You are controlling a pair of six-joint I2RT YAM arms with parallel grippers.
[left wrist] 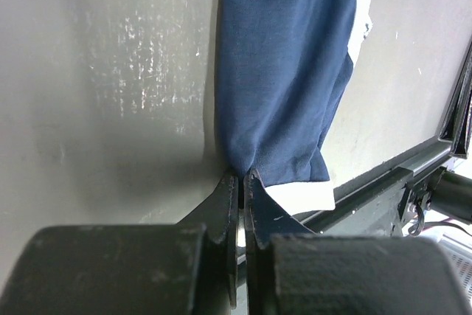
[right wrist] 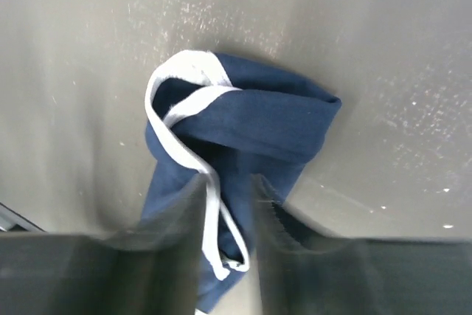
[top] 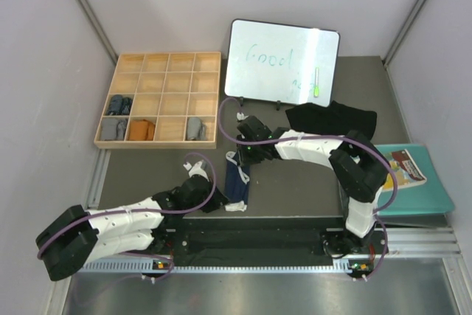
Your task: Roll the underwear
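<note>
Navy underwear with a white waistband (top: 235, 182) lies as a narrow folded strip at the table's front middle. My left gripper is shut on the near-left edge of the navy underwear (left wrist: 287, 57), pinching a bit of cloth. In the right wrist view, the far end of the underwear (right wrist: 258, 119) is folded over, with its white band (right wrist: 177, 149) looping across the top. My right gripper stands over this end, its blurred fingers (right wrist: 188, 212) part open. The white band shows between and below them; whether they touch the cloth is unclear.
A wooden compartment box (top: 158, 143) at the back left holds several rolled garments. Behind stands a whiteboard (top: 280, 60), with black cloth (top: 332, 118) beside it. A teal folder (top: 420, 197) lies at the right. The table between the underwear and folder is clear.
</note>
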